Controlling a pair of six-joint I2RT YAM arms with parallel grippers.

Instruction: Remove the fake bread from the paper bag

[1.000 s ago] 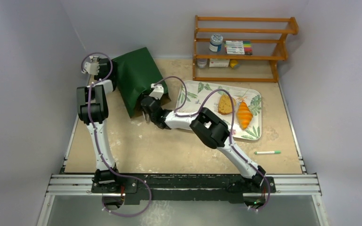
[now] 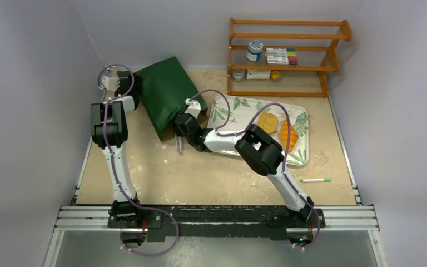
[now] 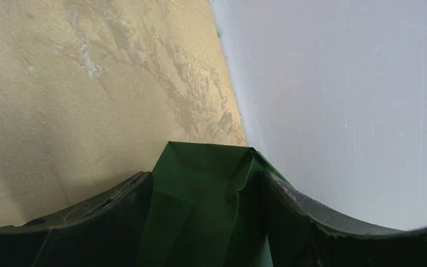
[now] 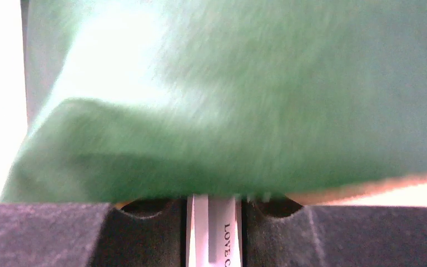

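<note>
A green paper bag [image 2: 164, 92] lies tipped on the table at the back left. My left gripper [image 2: 123, 80] is at its closed end, the bag's folded corner [image 3: 205, 178] between its part-open fingers. My right gripper [image 2: 180, 122] is at the bag's mouth, shut on a pale wrapped item [image 4: 208, 231] with printed lettering, which reaches out below the green paper. The bag hides most of its inside.
A white leaf-patterned tray [image 2: 239, 114] holds two fake breads [image 2: 287, 137] on the right. A wooden rack [image 2: 283, 92] with jars and markers stands at the back. A green marker [image 2: 315, 180] lies front right. The front middle is clear.
My right gripper has moved right and slightly toward the front, with more of the pale item showing below it. The bag's mouth has shifted right with it.
</note>
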